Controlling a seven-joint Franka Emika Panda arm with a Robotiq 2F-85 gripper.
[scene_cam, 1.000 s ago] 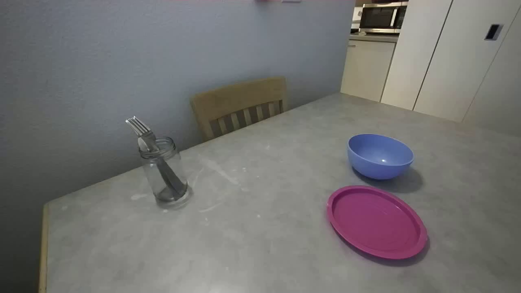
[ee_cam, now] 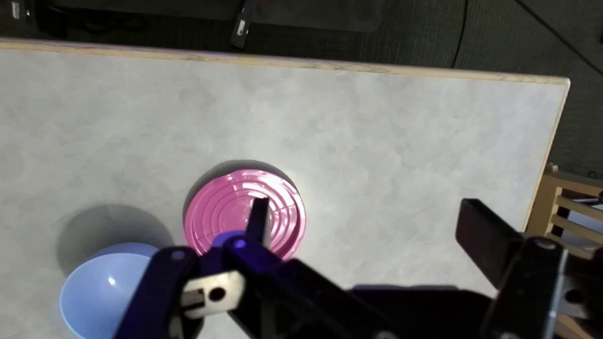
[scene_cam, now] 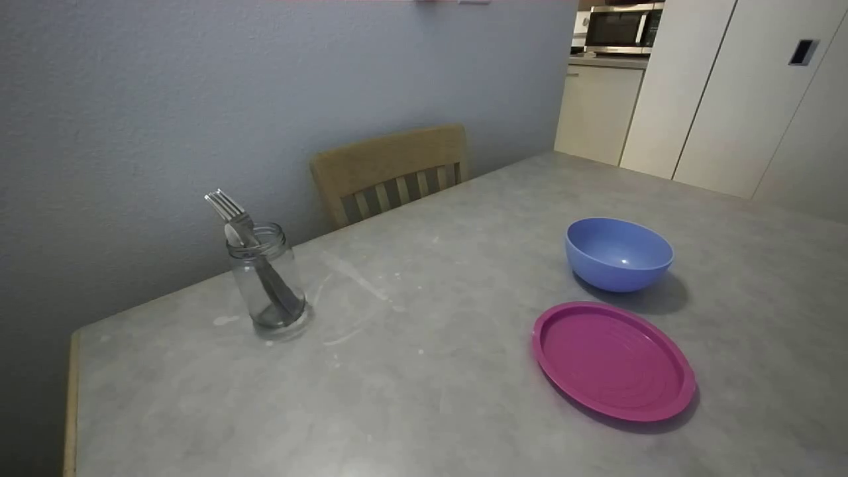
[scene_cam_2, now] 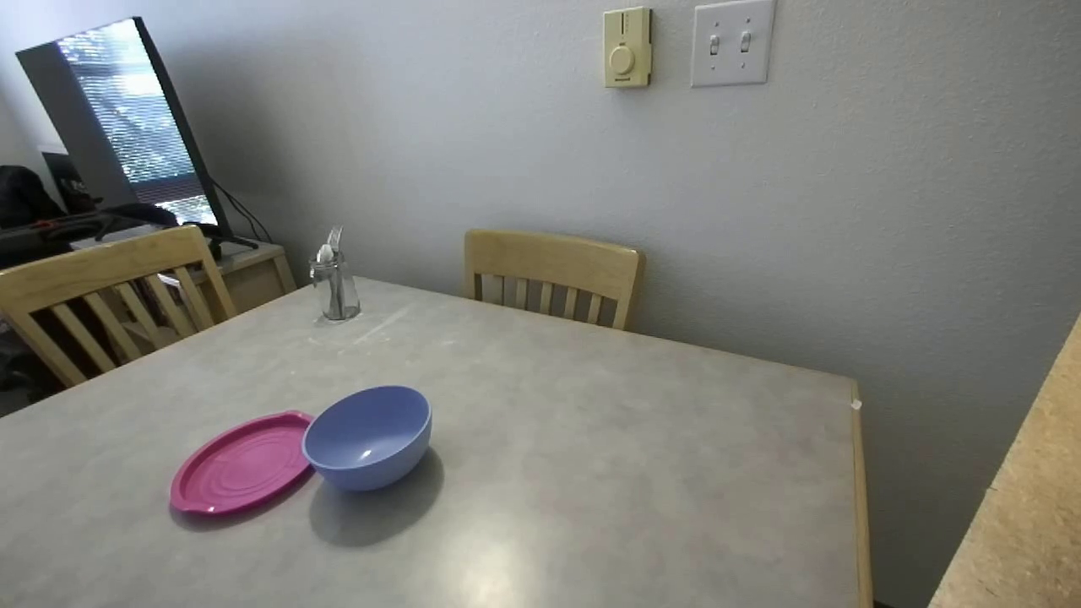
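A blue bowl stands upright on the table, empty as far as its inside shows. Beside it lies a flat pink plate, bare on top. At the table's far left in exterior view 1 is a clear glass jar holding a fork and other cutlery. Only the wrist view shows my gripper; its fingers are wide apart, with nothing between them. One finger overlaps the pink plate in that view, and the blue bowl is partly hidden by the gripper at lower left.
The grey table is otherwise clear, with broad free room around the plate and bowl. Wooden chairs stand along its edges, one by the wall. A screen leans behind the table at the left.
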